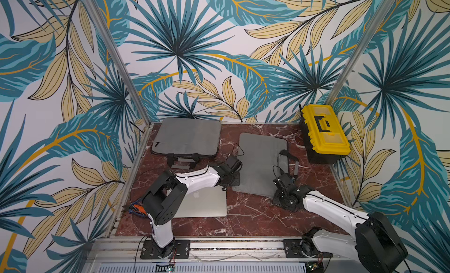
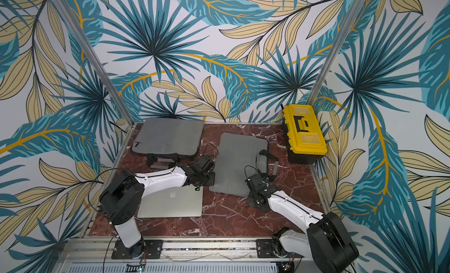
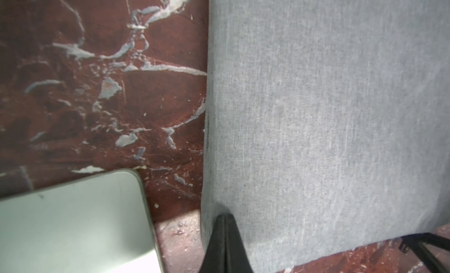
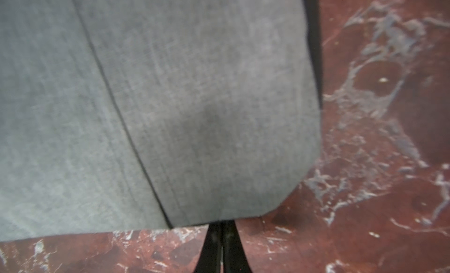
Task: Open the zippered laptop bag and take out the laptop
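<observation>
A grey laptop bag [image 1: 258,162] lies flat in the middle of the table, its black strap [image 1: 291,155] on the right side. The silver laptop [image 1: 199,205] rests on the table to its left, partly under my left arm; its corner [image 3: 79,221] shows in the left wrist view. My left gripper is shut, tips at the bag's lower left, just inside its edge. The right gripper, also shut, has its tips at the bag's near edge, close to a rounded corner [image 4: 276,188]. Nothing shows clearly between either pair of fingers; whether they touch the fabric is unclear.
Another grey bag [image 1: 187,136] with a dark handle lies at the back left. A black toolbox with a yellow lid [image 1: 325,130] stands at the back right. Bare marble table [image 1: 250,216] shows in front of the middle bag.
</observation>
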